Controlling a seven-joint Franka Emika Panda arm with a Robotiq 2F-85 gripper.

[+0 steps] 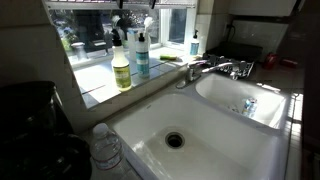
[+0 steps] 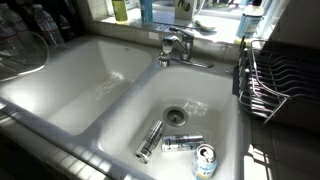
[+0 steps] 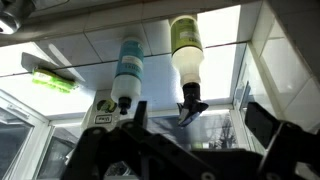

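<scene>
A yellow-green pump bottle (image 1: 121, 70) stands on the tiled windowsill, with a pale blue pump bottle (image 1: 142, 60) just to its right. My gripper is open, nothing held between its fingers. From the wrist, the yellow-green bottle (image 3: 186, 38) and the blue bottle (image 3: 130, 70) appear inverted, and the dark pump head of the former lies in line with the gap between my fingers. Only dark tips of the gripper (image 1: 136, 8) reach into exterior view 1 at the top, above the bottles. In exterior view 2 the gripper is out of sight.
Two silver cans (image 2: 149, 141) lie in one basin, near a blue-white can (image 2: 205, 160). The faucet (image 2: 178, 48) rises behind the divider. A wire dish rack (image 2: 278, 80) borders the sink. The other basin (image 1: 205, 145) is empty. A clear plastic bottle (image 1: 105, 148) stands at its near left.
</scene>
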